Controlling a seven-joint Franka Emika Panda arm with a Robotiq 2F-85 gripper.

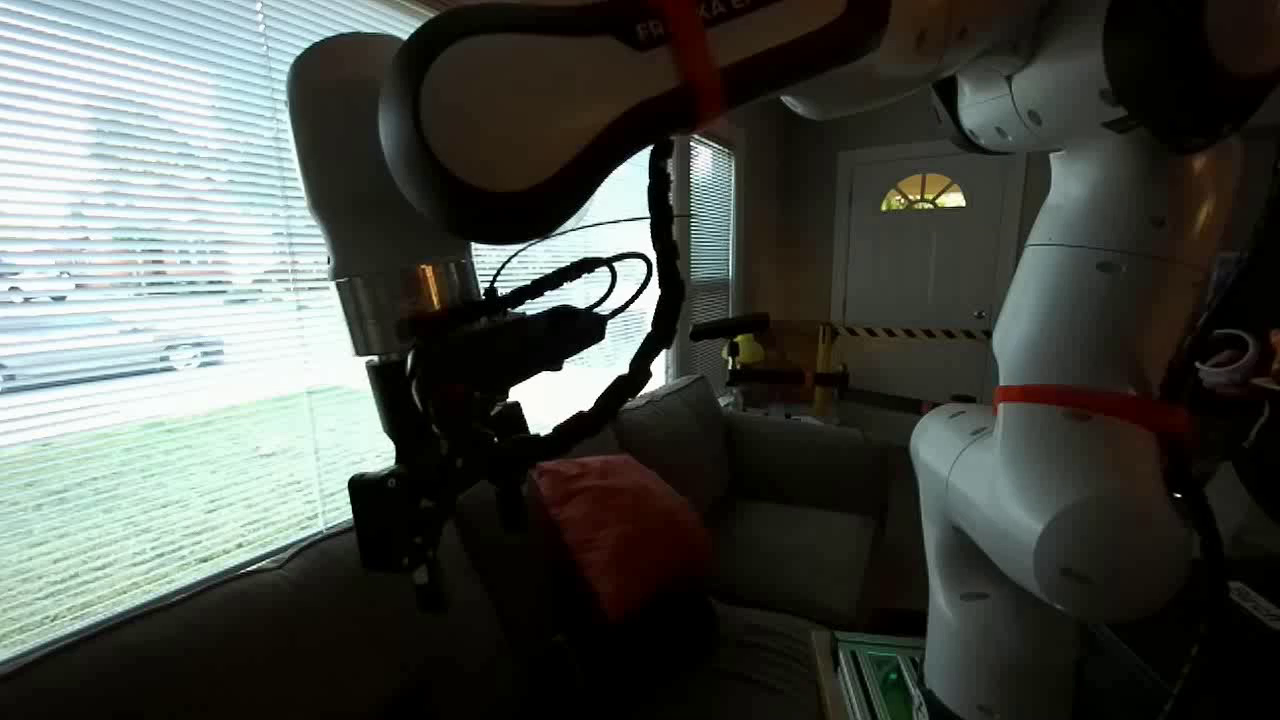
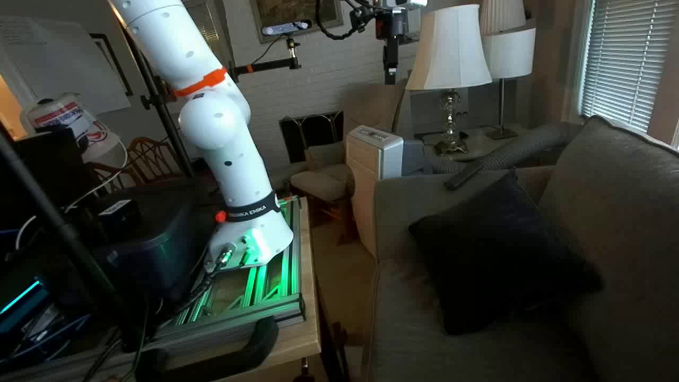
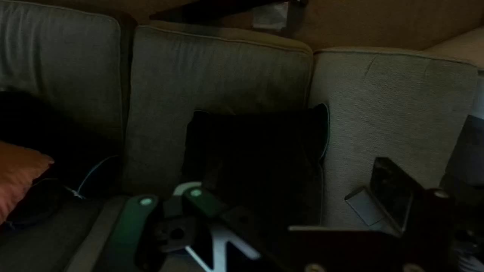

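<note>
My gripper is open above the grey sofa, its two fingers spread wide at the bottom of the wrist view. Nothing shows between them except a black pillow farther off, leaning on the sofa back. An orange pillow is cut off by the left edge, with dark pillows beside it. Exterior view 1 has the gripper hanging in front of the window, and the same pillow looks red there. In exterior view 2 the gripper is at the top, clear of the sofa.
A small grey flat piece shows beside the right finger; I cannot tell what it is. A dark remote-like object lies on the sofa arm. Lamps stand behind the sofa. The room is dim, and the window blinds are bright.
</note>
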